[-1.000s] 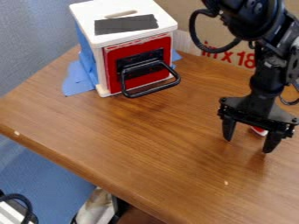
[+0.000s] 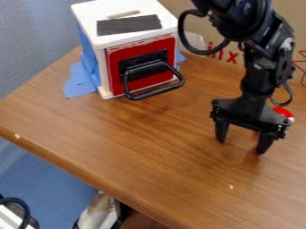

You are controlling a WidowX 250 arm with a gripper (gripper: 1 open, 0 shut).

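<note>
My black gripper (image 2: 241, 139) hangs low over the right side of the wooden table, fingers pointing down and apart, with nothing visible between them. Just behind it at the right, a small red and white object (image 2: 284, 113) is partly hidden by the gripper. At the back left stands a white toy oven (image 2: 131, 27) with a red front (image 2: 141, 54) and a black wire handle (image 2: 156, 90) sticking out toward the table's middle.
Blue paper (image 2: 80, 82) lies under and beside the oven. Cardboard with red print (image 2: 227, 55) stands at the back right. The left and front table are otherwise clear; floor shows beyond the left edge.
My gripper has shifted left and a little toward the back over the last second, showing more of the red object. The oven has not moved.
</note>
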